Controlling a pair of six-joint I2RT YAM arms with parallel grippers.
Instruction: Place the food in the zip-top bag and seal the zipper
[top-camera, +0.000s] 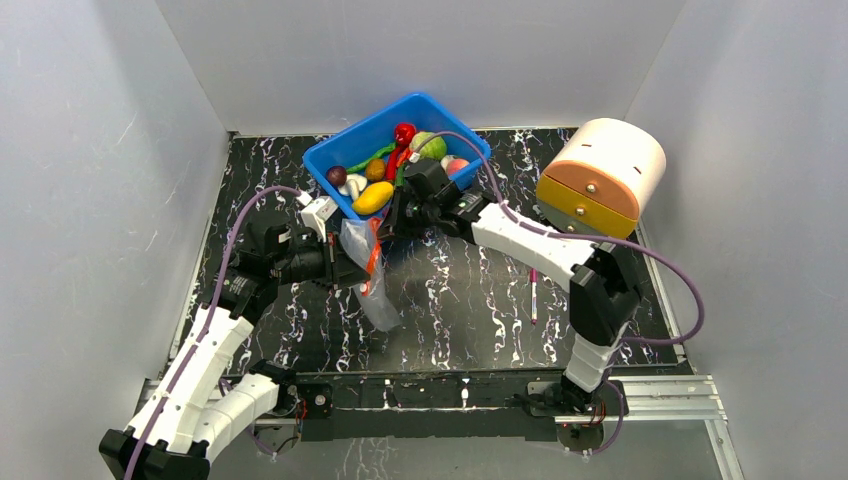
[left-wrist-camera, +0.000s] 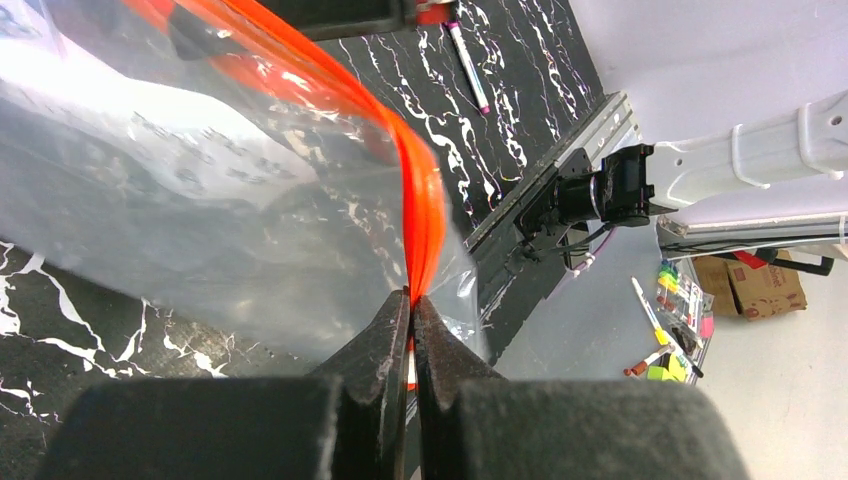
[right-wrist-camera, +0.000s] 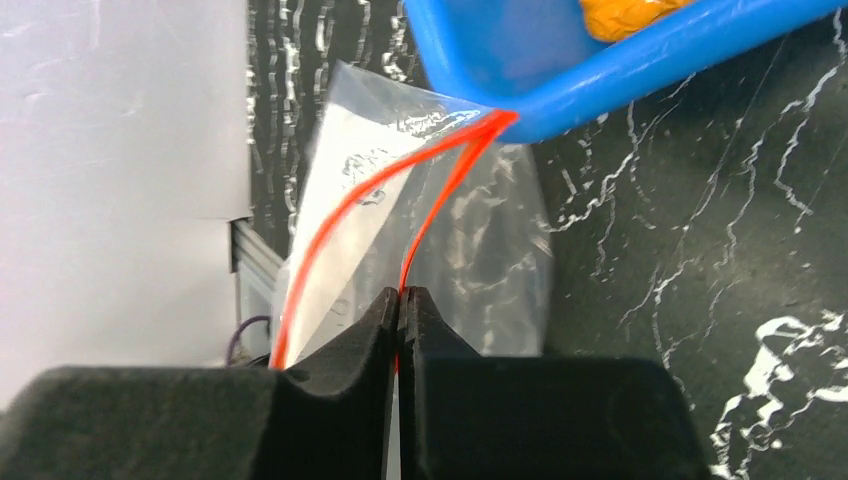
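A clear zip top bag (top-camera: 372, 298) with an orange zipper (left-wrist-camera: 420, 200) hangs in the air between my grippers, just in front of the blue bin. My left gripper is shut on the zipper at one end. My right gripper is shut on the zipper strip, which splits into two orange lines beyond its fingertips in the right wrist view. The bag (right-wrist-camera: 470, 250) looks empty. Toy food, including a yellow piece (top-camera: 372, 197), a red pepper (top-camera: 405, 130) and a cabbage, lies in the blue bin (top-camera: 350, 135).
A rounded box with yellow drawer (top-camera: 570, 200) stands at the back right. A marker (top-camera: 533, 298) lies on the table right of the bag. The marble table's front middle (top-camera: 450, 330) is largely clear. Grey walls bound the sides and back.
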